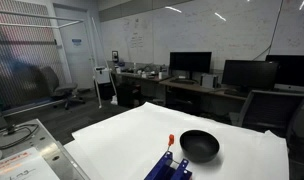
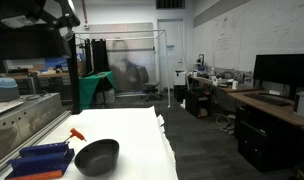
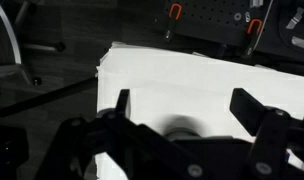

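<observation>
In the wrist view my gripper is open over the white table, its two dark fingers wide apart and nothing held between them. A black bowl [image 1: 199, 146] rests on the white surface, and in the second exterior view the same bowl [image 2: 97, 157] is near the front. Beside it lies a blue rack-like object [image 1: 169, 168], cut off by the lower edge in the first exterior view. A red-tipped item [image 1: 171, 140] sticks up by the rack. Part of the dark arm [image 2: 30, 42] fills the upper left of the second exterior view.
Much of the white tabletop [image 1: 127, 140] is bare. Along the wall runs a desk [image 1: 207, 90] with monitors [image 1: 249, 75] and chairs nearby. A dark perforated board [image 3: 217, 20] with orange-handled tools [image 3: 254, 27] borders the table in the wrist view.
</observation>
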